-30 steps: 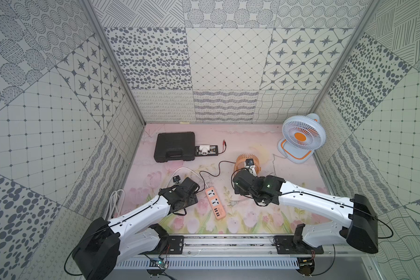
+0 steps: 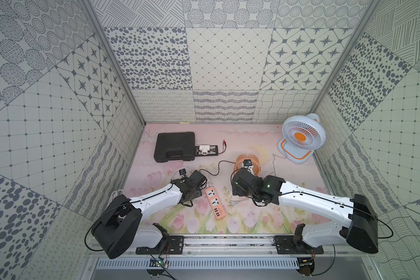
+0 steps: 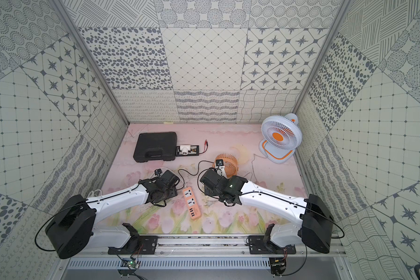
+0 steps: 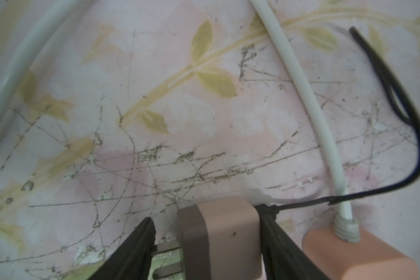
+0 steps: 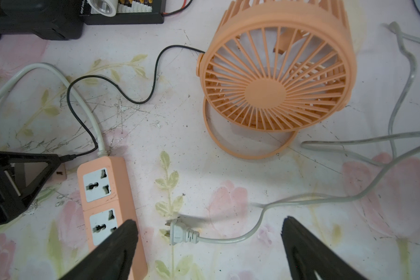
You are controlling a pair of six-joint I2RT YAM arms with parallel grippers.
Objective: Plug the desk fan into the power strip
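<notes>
An orange adapter (image 4: pixel 233 233) with two flat prongs lies between the fingers of my left gripper. In the left wrist view the right finger (image 4: pixel 277 249) borders its cable end; the left finger stands by the prongs, apart from the body. Whether the adapter is gripped cannot be told. Its black cable runs to the orange fan (image 5: pixel 266 93). Just right of that gripper is the orange power strip (image 5: pixel 121 196), its two visible sockets empty in the right wrist view. My right gripper hangs open over the table, nothing held.
A white plug (image 5: pixel 177 232) lies right of the strip, on a pale cord (image 5: pixel 322 199). The blue-white fan (image 2: pixel 303 135) stands back right. A black case (image 2: pixel 174 146) and a multimeter-like tray (image 2: pixel 206 150) lie back left. The strip's white cord (image 4: pixel 308 98) curves nearby.
My left arm has swung toward the back and slightly right, its gripper moving toward the head of the power strip. The right arm has barely shifted; the strip and fans stay put.
</notes>
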